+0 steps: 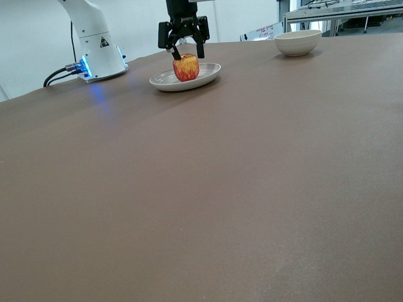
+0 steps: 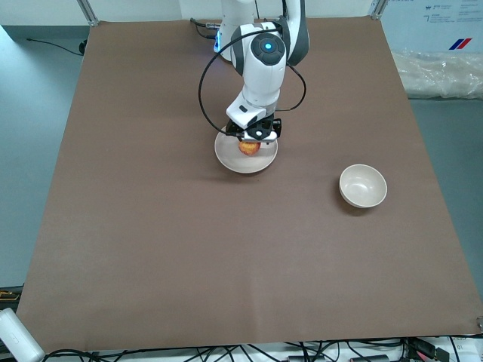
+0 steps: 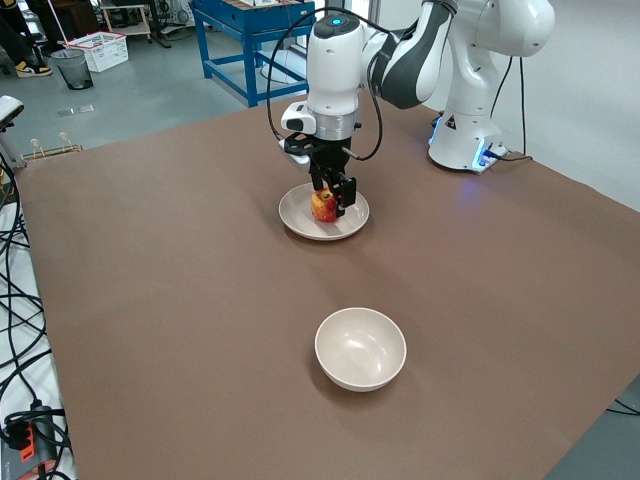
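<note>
A red-yellow apple (image 2: 249,148) (image 1: 186,68) (image 3: 323,207) sits on a white plate (image 2: 231,160) (image 1: 162,82) (image 3: 298,221). My black gripper (image 1: 188,50) is directly over the apple, open, its two fingers reaching down around the apple's upper part; in the right view they partly hide it. A white bowl (image 2: 363,185) (image 1: 297,43) (image 3: 360,349) stands empty on the brown table, apart from the plate, to its right in the left view.
The brown table (image 2: 189,241) is otherwise clear. Cables and equipment lie along one edge (image 2: 226,351), and the arm's base with its cables stands at the back.
</note>
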